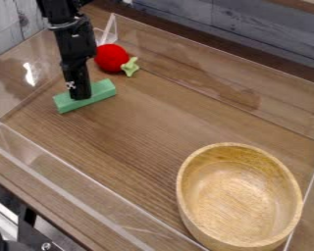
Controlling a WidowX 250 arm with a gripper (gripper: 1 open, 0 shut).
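Observation:
A black gripper (74,82) at the upper left is shut, its tips just over a flat green block (91,97) on the wooden table (173,137). Whether the tips touch the block is too small to tell. A red round object (110,56) with a pale green piece (130,67) beside it sits behind and to the right of the gripper.
A large wooden bowl (238,196) occupies the front right. The middle and back right of the table are clear. A wall (238,20) runs along the back.

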